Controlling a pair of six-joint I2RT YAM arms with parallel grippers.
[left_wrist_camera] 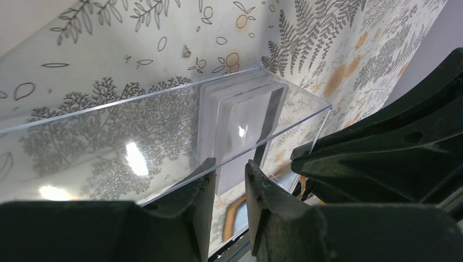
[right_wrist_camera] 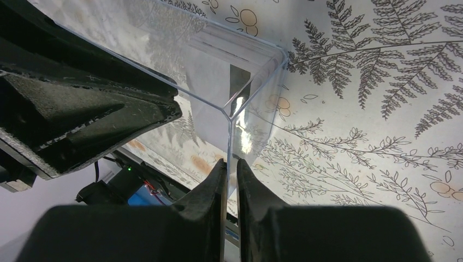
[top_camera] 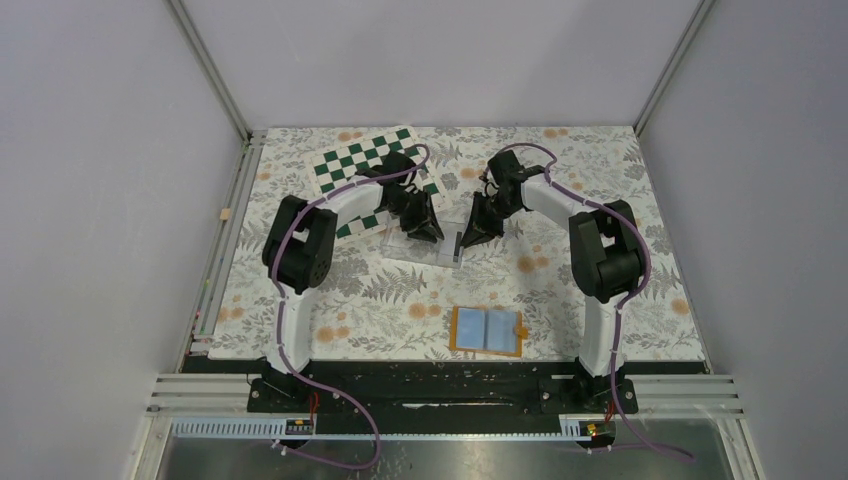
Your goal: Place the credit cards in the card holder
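A clear plastic box lies in the middle of the table, with a small stack of pale cards bearing a dark stripe at one end of it. My right gripper is shut on the box's wall near a corner, the clear edge between its fingertips. Over the box, my left gripper stands part open beside its upper rim; nothing is gripped between its fingers. Toward the front of the table, the card holder lies open, brown-edged with two bluish clear pockets.
A green-and-white checkered board lies behind the left arm, close to the box. Both grippers stand near each other over the box. Free patterned cloth surrounds the card holder.
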